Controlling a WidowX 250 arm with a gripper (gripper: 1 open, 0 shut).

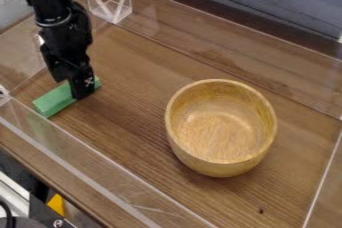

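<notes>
My black gripper (70, 83) reaches down from the upper left to a green block (54, 100) lying on the wooden table at the left. The fingers stand open over the block's upper right end, low and close to it; whether they touch it cannot be told.
A large round wooden bowl (219, 122) stands at the lower right of the table (227, 32). A clear V-shaped plastic piece sits at the top left behind the arm. The middle and upper right of the table are clear. A small yellow item shows past the front left edge.
</notes>
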